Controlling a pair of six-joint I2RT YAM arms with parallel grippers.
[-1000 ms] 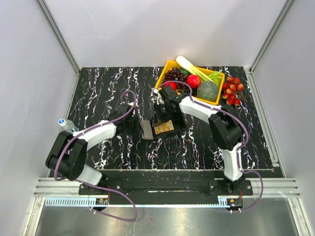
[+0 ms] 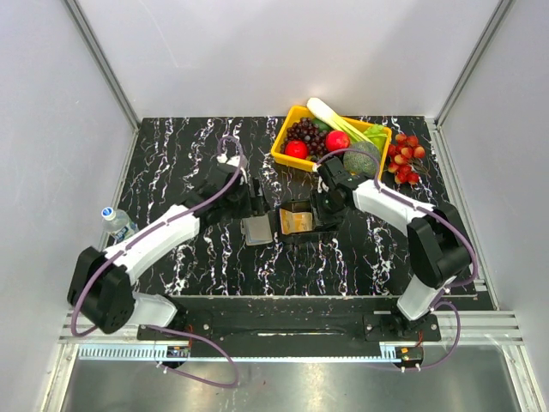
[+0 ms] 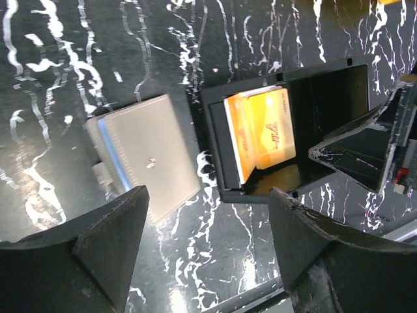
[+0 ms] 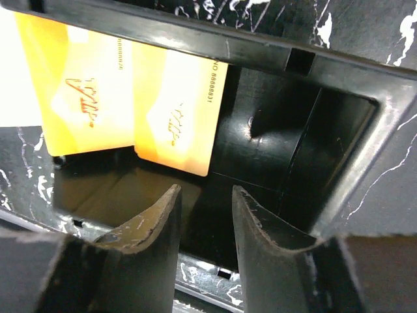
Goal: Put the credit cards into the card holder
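Note:
Orange-yellow credit cards [image 3: 272, 127] lie overlapping at the left end of a black open tray [image 3: 335, 90]. In the right wrist view two card faces show, the right-hand card [image 4: 179, 117] flat against the tray floor. A grey card holder [image 3: 153, 147] with a blue strip lies left of the tray, apart from it. My left gripper is open and empty over the gap between holder and tray. Over the tray's right part is my right gripper, its fingers apart with nothing between; whether they touch the tray is unclear.
Behind the tray stands a yellow basket [image 2: 279, 154] of fruit and vegetables, with loose red fruit [image 2: 403, 160] to its right. A water bottle [image 2: 119, 223] is at the far left. The table's front strip is clear.
The tray with its cards has shifted right, away from the card holder, as my right gripper moved right. My left gripper came right. The holder stayed about in place.

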